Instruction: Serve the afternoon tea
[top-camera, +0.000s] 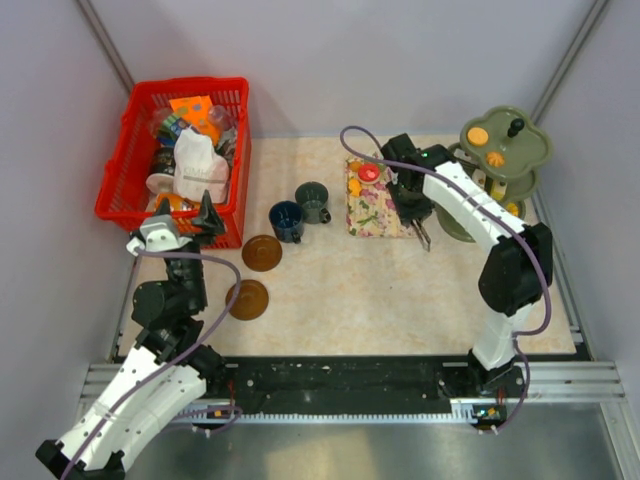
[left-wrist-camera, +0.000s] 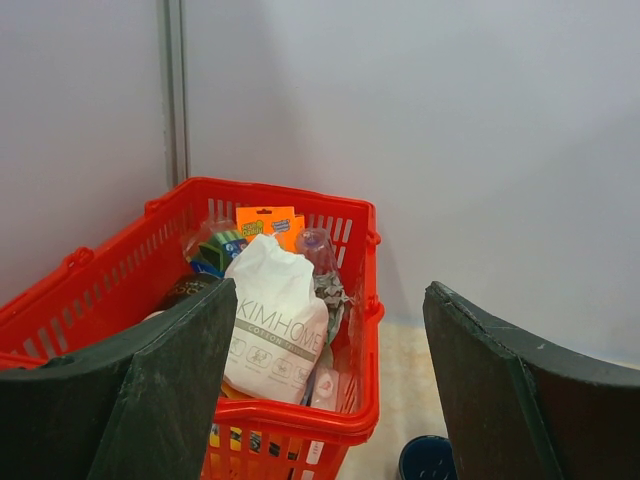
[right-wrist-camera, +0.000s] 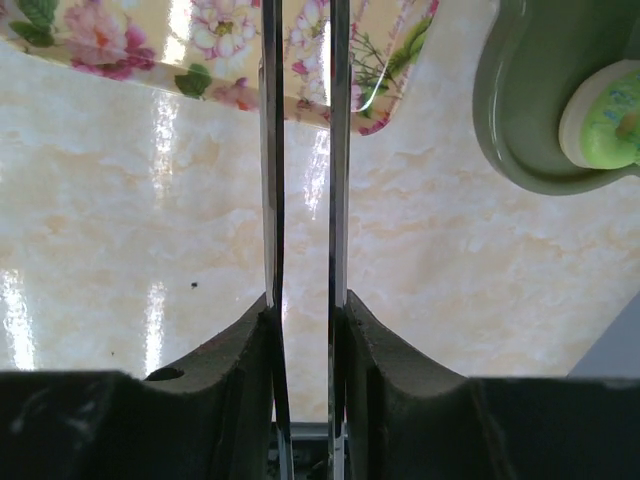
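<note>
My right gripper (top-camera: 420, 228) is over the right front of the floral tray (top-camera: 372, 215), holding long, thin metal tongs, their arms slightly apart, with nothing visible between them but tray and table behind. Red and yellow items (top-camera: 369, 172) lie on the tray. The green tiered stand (top-camera: 530, 150) at the right holds small orange and yellow items, with a green round piece (right-wrist-camera: 608, 125) on a lower tier. A blue mug (top-camera: 286, 222), a green mug (top-camera: 312, 200) and two brown coasters (top-camera: 262, 253) sit left of centre. My left gripper (top-camera: 185, 215) hangs open and empty near the red basket.
A red basket (top-camera: 130, 150) full of packages stands at the back left. The front middle of the table is clear. Walls border the table at the back and sides.
</note>
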